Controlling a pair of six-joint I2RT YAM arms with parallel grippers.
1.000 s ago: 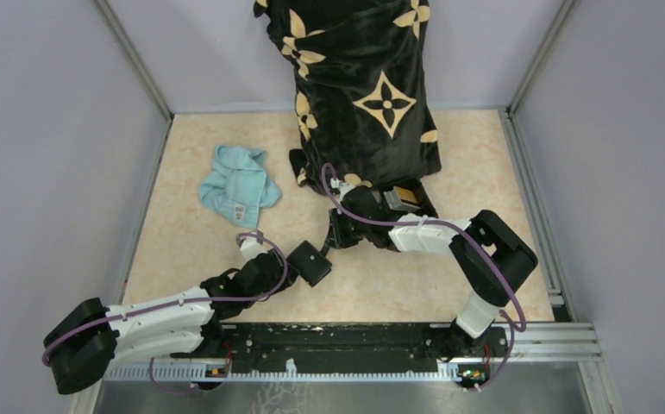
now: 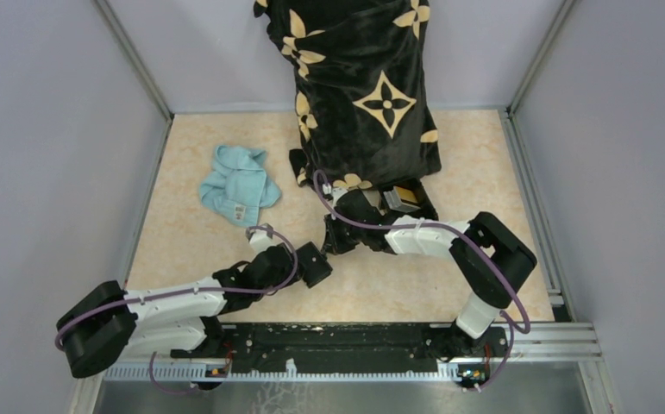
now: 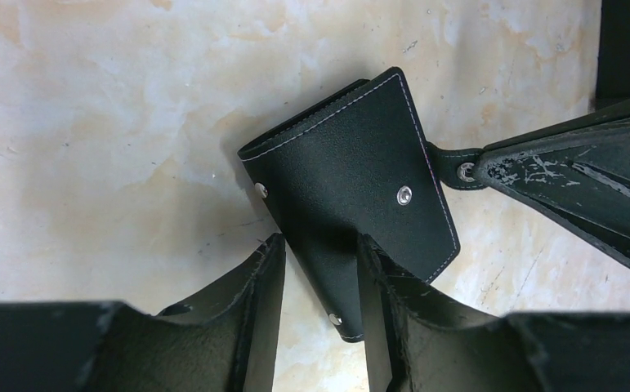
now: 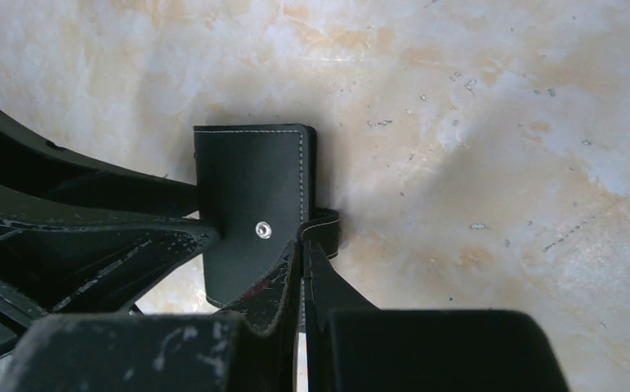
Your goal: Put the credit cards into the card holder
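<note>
The closed black card holder (image 2: 315, 265) lies on the table between both grippers, its metal snap facing up. My left gripper is open at one side of it. One of its fingers (image 3: 377, 286) overlaps the holder and the other is by its edge; whether the holder sits between them is unclear. On the opposite side my right gripper is shut, its tips against the holder's short strap (image 4: 324, 231). Whether the strap is pinched cannot be told. Flat grey and yellow pieces, possibly cards (image 2: 406, 196), lie in a dark box (image 2: 429, 203) behind the right arm.
A light-blue cloth (image 2: 239, 185) lies at the back left. A black patterned blanket (image 2: 367, 95) hangs over the back edge, down to the box. Free table surface (image 2: 380, 289) shows in front of the right arm.
The right gripper has shifted slightly left and toward the front. The holder has barely moved.
</note>
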